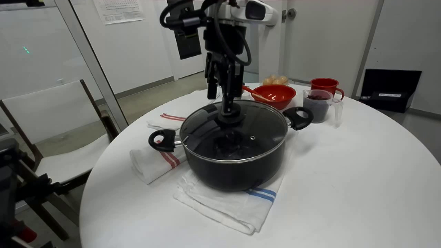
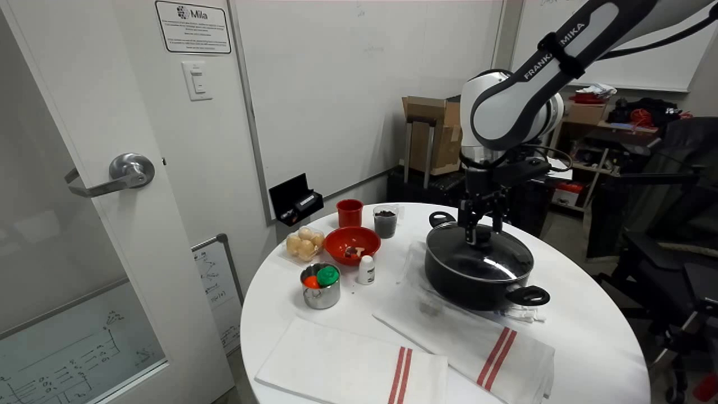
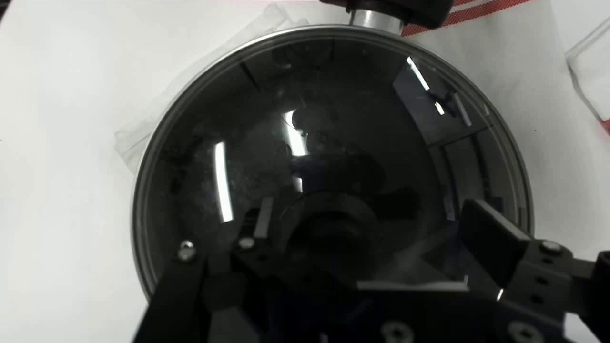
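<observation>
A black pot (image 1: 235, 171) with two side handles stands on the table, covered by a dark glass lid (image 1: 256, 124). The lid's round black knob (image 3: 329, 234) rises at its middle. My gripper (image 2: 483, 229) is low over the lid, pointing down and open. In the wrist view the knob appears between the spread fingers, closer to the left one. From exterior view 1, one finger hides part of the knob; contact cannot be made out.
Folded towels (image 2: 357, 360) lie under and beside the pot. Farther off are a red bowl (image 2: 351, 246), a metal cup (image 2: 321, 296), a small white bottle (image 2: 366, 270), a red mug (image 2: 350, 213) and a measuring cup (image 1: 317, 108). In exterior view 1, the table's right side is bare.
</observation>
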